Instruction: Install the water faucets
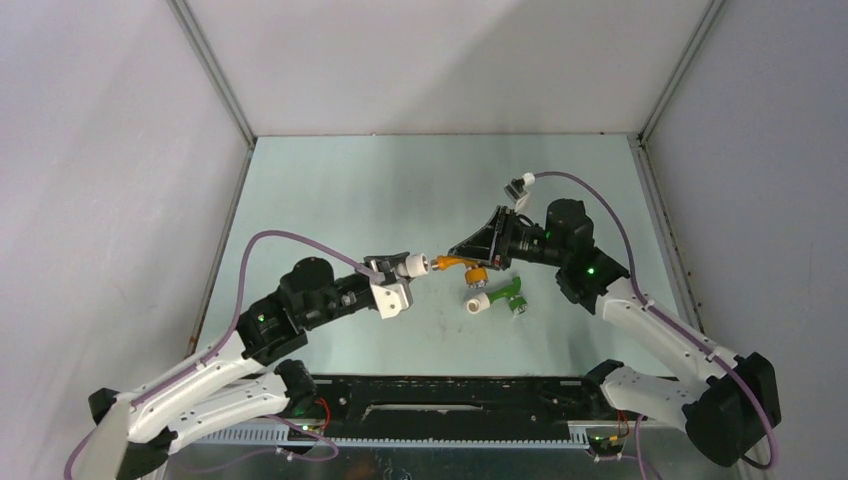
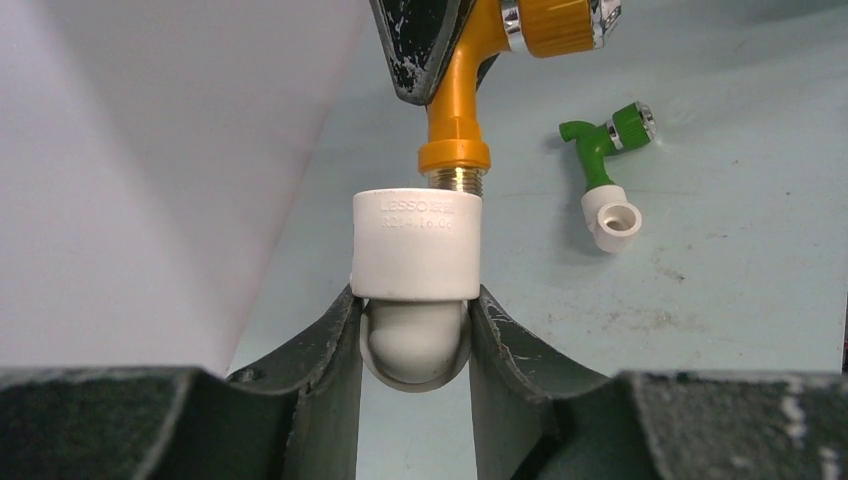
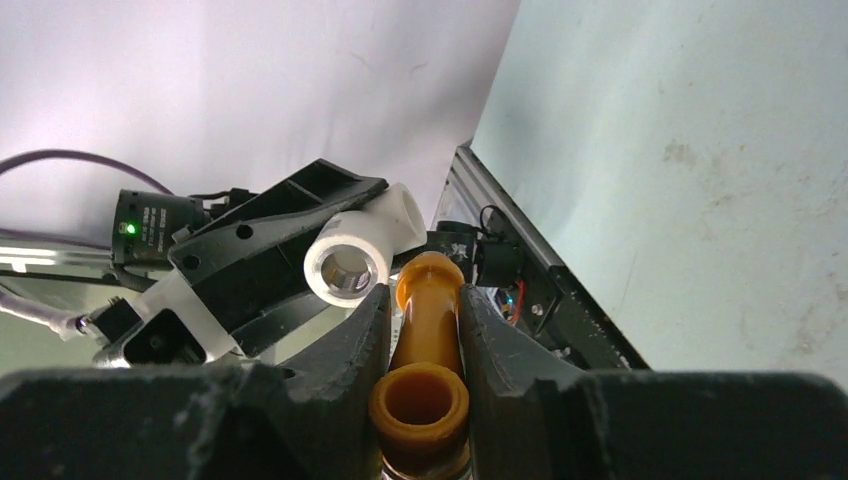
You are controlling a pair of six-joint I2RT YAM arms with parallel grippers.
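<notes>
My left gripper is closed round a white elbow fitting [image 2: 416, 240], seen at centre of the left wrist view. Just beyond it, the threaded end of an orange faucet [image 2: 455, 140] points toward the fitting; in the top view a small gap shows between them. My right gripper is shut on the orange faucet, whose body [image 1: 475, 276] hangs below the fingers in the top view. A green faucet [image 2: 590, 150] with a white fitting [image 2: 610, 217] on its end lies on the table to the right.
The pale table [image 1: 350, 190] is clear at the back and middle. Walls stand on both sides and behind, and a dark front edge [image 1: 450, 390] runs below the arms.
</notes>
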